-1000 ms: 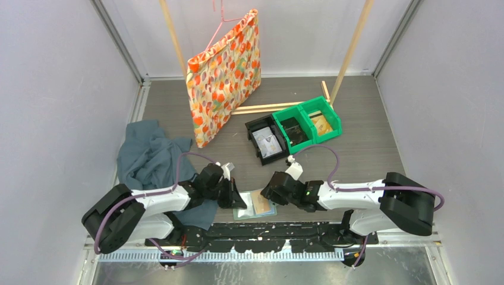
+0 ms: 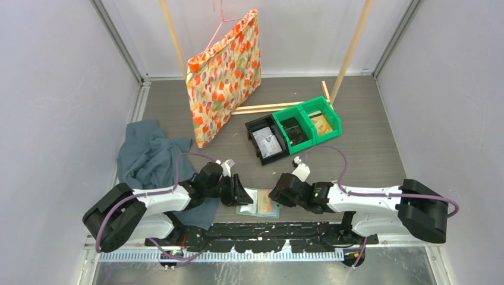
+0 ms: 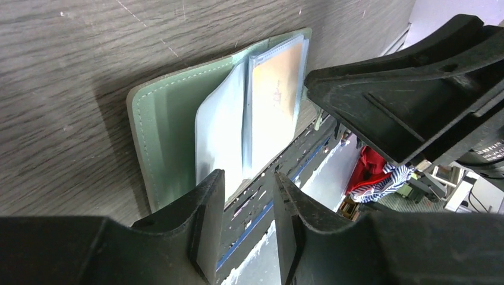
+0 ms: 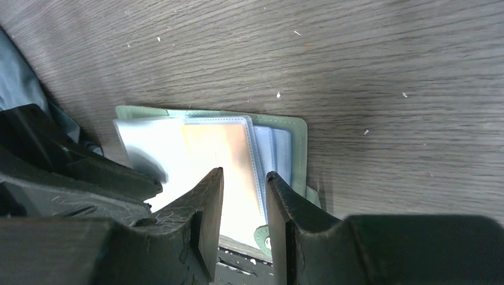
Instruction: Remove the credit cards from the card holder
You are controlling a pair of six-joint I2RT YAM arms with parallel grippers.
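The green card holder (image 3: 169, 110) lies opened flat on the table near its front edge, its clear sleeves facing up. A tan card (image 4: 221, 145) shows inside one sleeve; a whitish sleeve (image 3: 221, 124) stands slightly raised beside it. My left gripper is open over the holder's left part, with no card between its fingers. Above the right part, my right gripper has its fingers parted around the sleeve edge as seen from above; whether they touch it I cannot tell. From the top, both grippers partly cover the holder (image 2: 258, 215).
Behind the holder stand a black bin (image 2: 275, 158) and a green two-part bin (image 2: 339, 122), each with contents. A blue-grey cloth (image 2: 142, 157) lies to the left, under the left arm. A patterned bag (image 2: 223, 77) hangs at the back. Table on the right is clear.
The left arm's fingers now stand wider apart. The right arm has shifted slightly right. The holder has slid a little to the right.
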